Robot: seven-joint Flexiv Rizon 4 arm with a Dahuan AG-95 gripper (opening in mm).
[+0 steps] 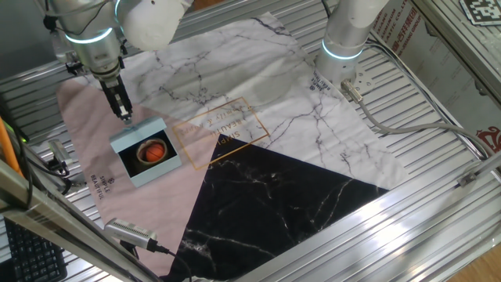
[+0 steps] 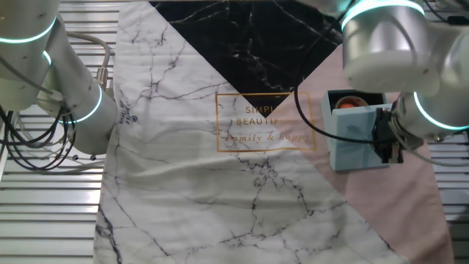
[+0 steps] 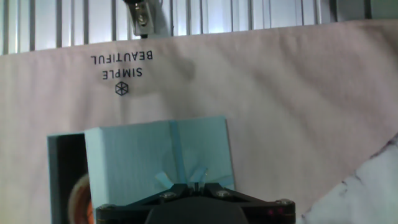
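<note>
A light blue box [image 1: 147, 171] sits on the pink part of the cloth, its dark inside facing up. In it lies an orange ball [image 1: 154, 152] with a brownish ring around it. The box's light blue lid [image 3: 130, 158], with a ribbon and bow, is off the opening, at the side nearest the arm. My gripper has its fingertips together at the bow; whether any ribbon is between them cannot be told. From outside, the gripper [image 1: 126, 119] points down at the lid's edge; in exterior view 2 the arm partly hides the lid.
My own arm's base [image 1: 342, 59] stands at the back right of the cloth. A grey device [image 1: 131, 234] with a cable is at the front left. The black marble section [image 1: 266, 207] and white marble section [image 1: 207, 59] are clear.
</note>
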